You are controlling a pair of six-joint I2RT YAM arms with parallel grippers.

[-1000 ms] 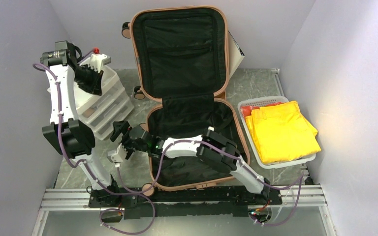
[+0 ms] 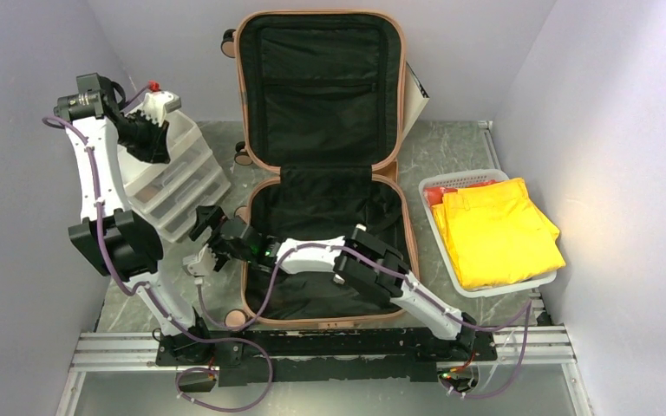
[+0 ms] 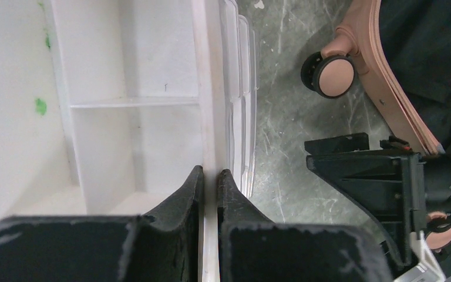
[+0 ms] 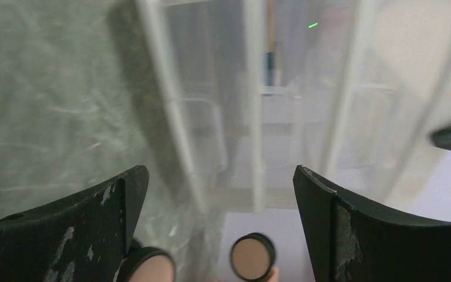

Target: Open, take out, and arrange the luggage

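My left gripper (image 2: 158,154) is shut on the white rim of the drawer unit (image 2: 173,199) (image 3: 158,147), whose top compartments show in the left wrist view. My right gripper (image 2: 204,227) is open beside the unit, low over the floor at the suitcase's left edge, with nothing visible between its fingers; its wrist view is blurred. The suitcase (image 2: 321,87) lies open, with dark lining. My right arm lies across its lower half, hiding part of it.
A grey basket (image 2: 507,289) on the right holds folded yellow clothing (image 2: 494,234) and something red (image 2: 438,193). Grey floor (image 2: 121,303) is clear at front left. Walls close in on both sides and behind.
My left gripper and the drawer unit have shifted a little left. The suitcase's lower half has also moved left and straightened, and the lid slightly right. The right gripper has moved slightly.
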